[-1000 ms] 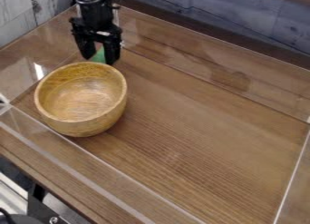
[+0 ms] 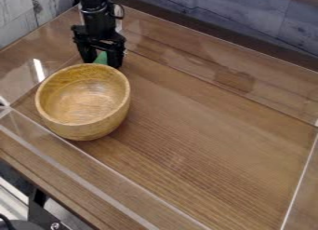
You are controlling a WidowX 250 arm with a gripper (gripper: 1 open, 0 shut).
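My black gripper (image 2: 99, 46) reaches down from the top of the view, its fingers around or just over a small green object (image 2: 102, 58) on the wooden table behind the bowl. The gripper partly hides the object, and I cannot tell whether it touches it. The gripper looks open, though its fingertips are small and dark. A large yellow bowl (image 2: 84, 121) stands in front of the green object at the left.
The wooden table (image 2: 211, 141) is clear across the middle and right. Its left edge runs close beside the bowl, with a light wall beyond at the upper left.
The gripper has shifted slightly and sits a little lower over the green object. The bowl has not moved.
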